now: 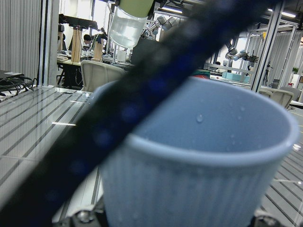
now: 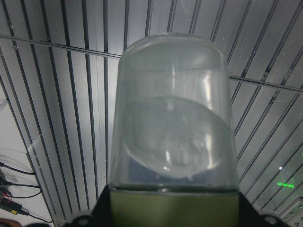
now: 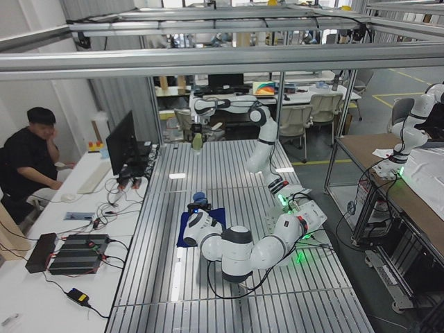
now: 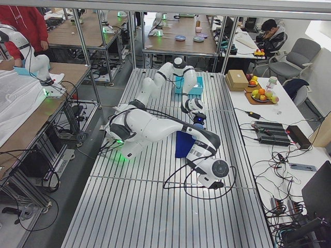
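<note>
A pale blue plastic cup [image 1: 189, 189] fills the left wrist view, held upright in my left gripper [image 3: 199, 207], which is shut on it above the dark blue cloth [image 4: 184, 144]. A clear bottle with an olive band [image 2: 173, 137] is in my right gripper [image 3: 197, 132], shut on it and raised at the far end of the table in the camera left view. The bottle also shows tilted above and beyond the cup in the left wrist view, its lower part translucent.
The slatted metal table [image 3: 159, 291] is mostly clear. A cyan bin [image 4: 195, 85] stands at one end in the camera right view. Desks with a monitor [image 3: 123, 142], cables and fruit plates run alongside; a person sits there.
</note>
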